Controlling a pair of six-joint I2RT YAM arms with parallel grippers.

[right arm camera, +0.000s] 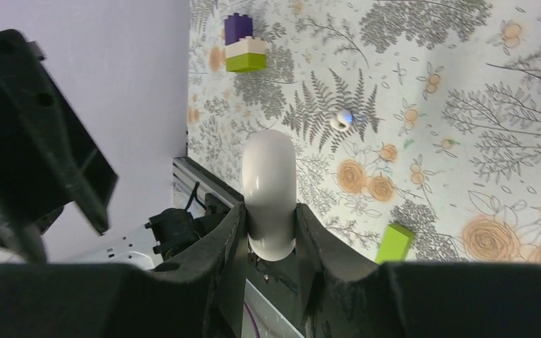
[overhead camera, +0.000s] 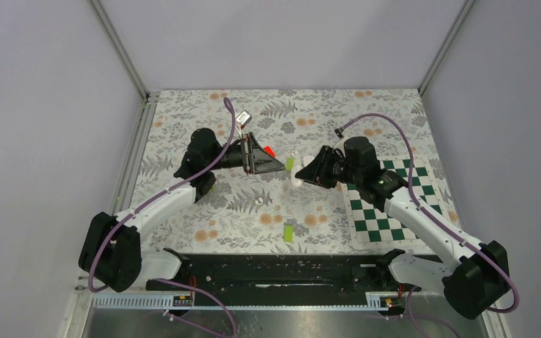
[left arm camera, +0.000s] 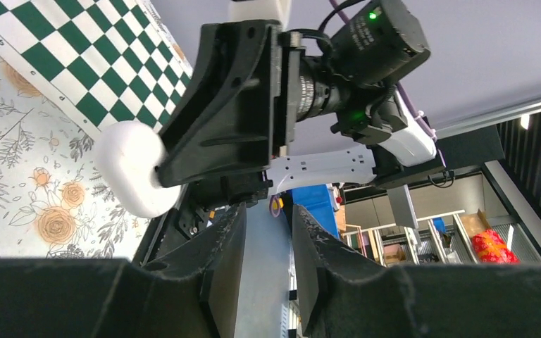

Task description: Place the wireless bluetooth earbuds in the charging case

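A white, rounded charging case (overhead camera: 297,174) (left arm camera: 130,165) (right arm camera: 271,169) is held by my right gripper (overhead camera: 308,171), shut around it, over the patterned mat. In the left wrist view it is on the left, against the right gripper's black finger. My left gripper (overhead camera: 275,164) is raised just left of the case and apart from it; its fingertips stand close with a narrow gap, and I cannot make out anything between them. A small white ring-like item (right arm camera: 342,120) lies on the mat; whether it is an earbud is unclear.
Green blocks (overhead camera: 288,233) (right arm camera: 394,243) and a red piece (overhead camera: 269,151) lie on the mat. A purple, pink and green block stack (right arm camera: 245,53) stands in the right wrist view. A green checkerboard (overhead camera: 380,218) lies at the right.
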